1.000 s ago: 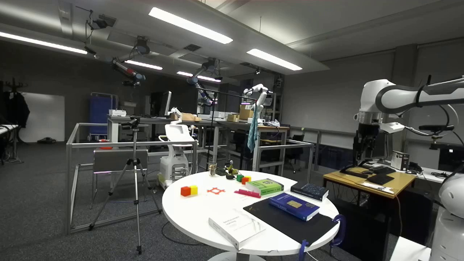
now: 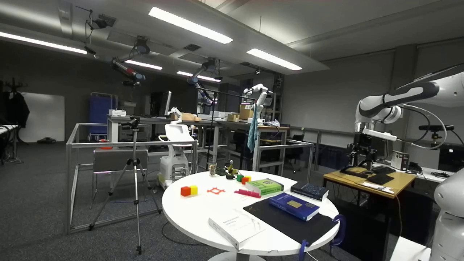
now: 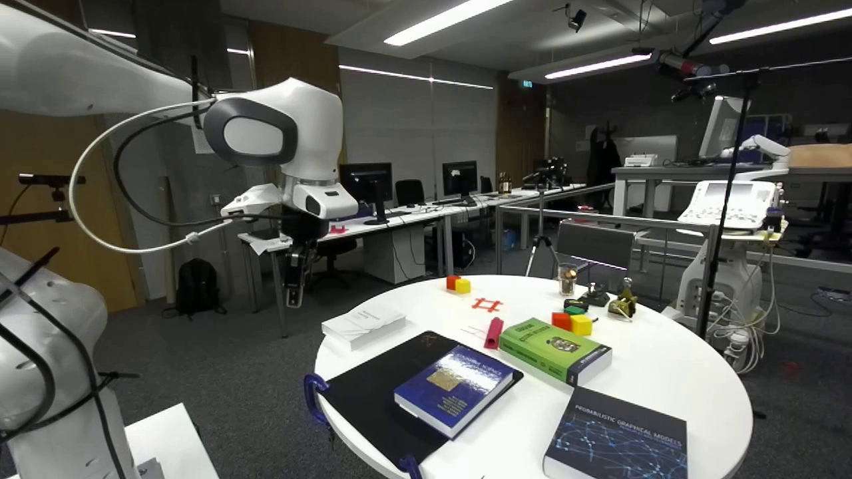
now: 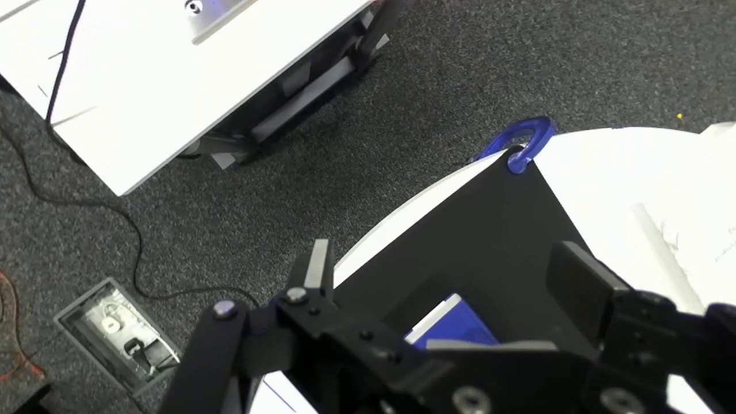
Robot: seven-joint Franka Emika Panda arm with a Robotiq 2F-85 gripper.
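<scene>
My gripper is open, its two fingers spread wide with nothing between them in the wrist view. In exterior view 2 the gripper (image 3: 295,279) hangs beyond the table's edge, above the level of the tabletop. A blue book (image 3: 453,387) lies flat on a black mat (image 3: 371,383); only a corner of it shows past the gripper body in the wrist view. A white book (image 3: 364,324) rests beside the mat. On the other side are a green book (image 3: 551,347) and a dark book (image 3: 619,439). The gripper touches none of these books.
Blue clamps (image 2: 341,230) grip the mat at the table's edge. Farther back on the round white table (image 2: 182,213) are a red block (image 2: 185,191), a yellow block (image 2: 194,190), a red lattice piece (image 2: 215,190), a red bar (image 2: 248,193) and a glass (image 2: 212,169).
The arm's wrist has dropped a little, and the hand has turned, so its fingers show apart in exterior view 1. The books and blocks have not moved.
</scene>
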